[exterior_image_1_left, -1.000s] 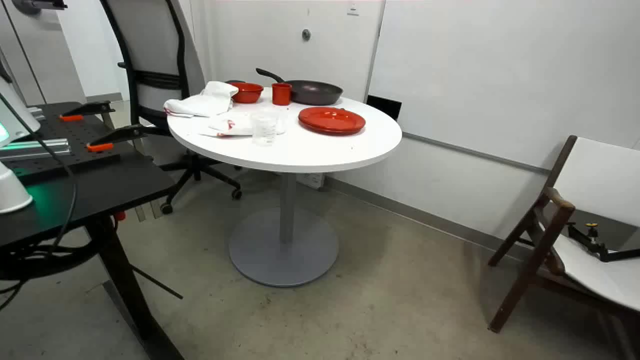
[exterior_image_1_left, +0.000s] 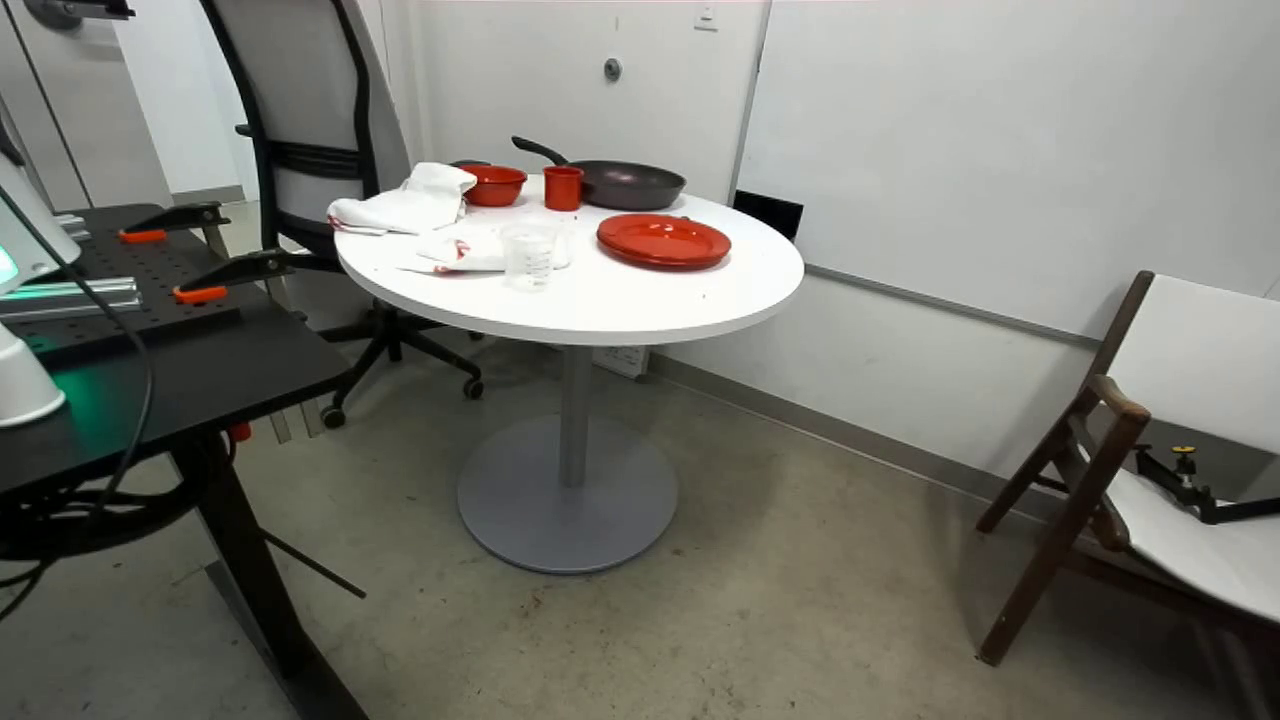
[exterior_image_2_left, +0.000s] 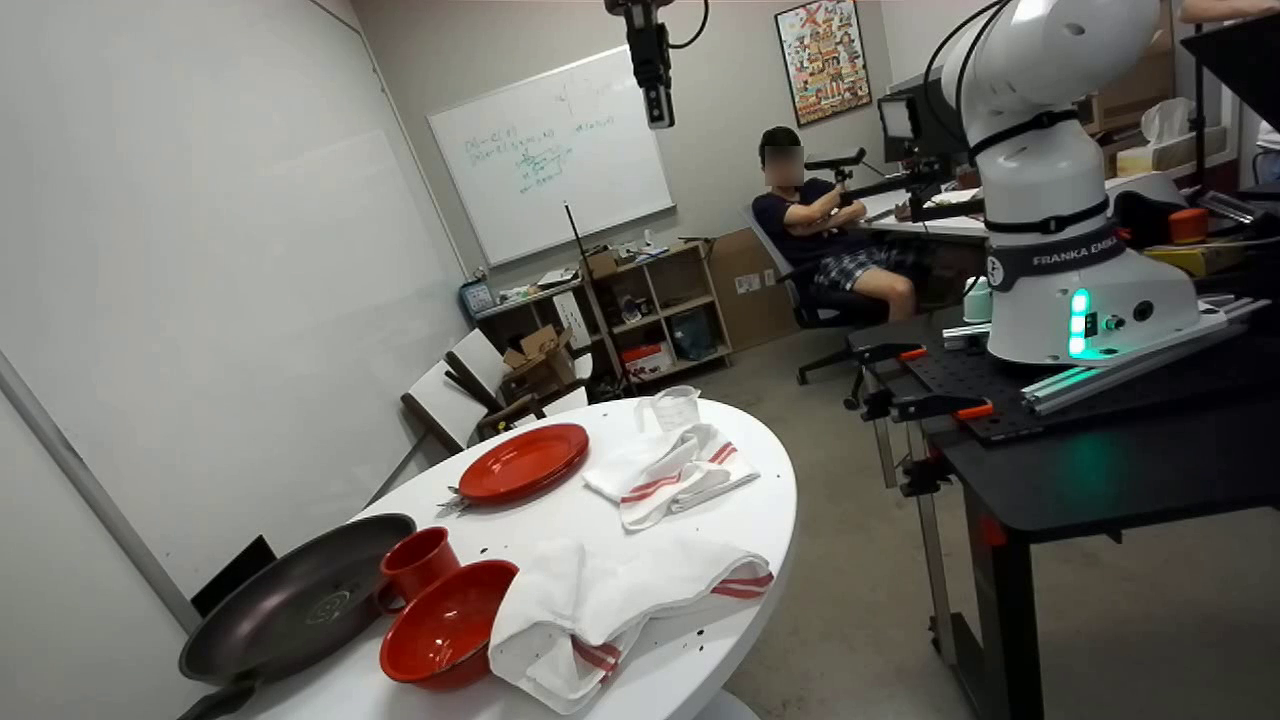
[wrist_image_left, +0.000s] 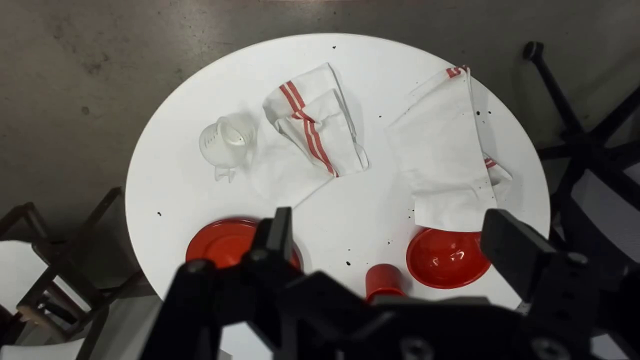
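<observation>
High above the round white table (wrist_image_left: 384, 198), my gripper stands open with its fingers wide apart and nothing between them. In exterior view 2 the gripper (exterior_image_2_left: 657, 108) hangs at the top, pointing down. Two white cloths with red stripes, one cloth (wrist_image_left: 318, 123) rumpled and the other cloth (wrist_image_left: 444, 144) folded, lie on the table. Beside the first is a clear plastic measuring cup (wrist_image_left: 219, 144). A red bowl (wrist_image_left: 450, 258) touches the folded cloth. Near it stand a red mug (exterior_image_2_left: 420, 564) and a dark frying pan (exterior_image_2_left: 300, 600). Red plates (exterior_image_2_left: 524, 463) lie apart from these.
Some cutlery (exterior_image_2_left: 453, 498) pokes out by the plates. A black office chair (exterior_image_1_left: 318, 144) stands close behind the table. The robot's black bench (exterior_image_2_left: 1116, 468) is separate, with floor between. A seated person (exterior_image_2_left: 828, 228) is in the background. The table's middle has bare patches.
</observation>
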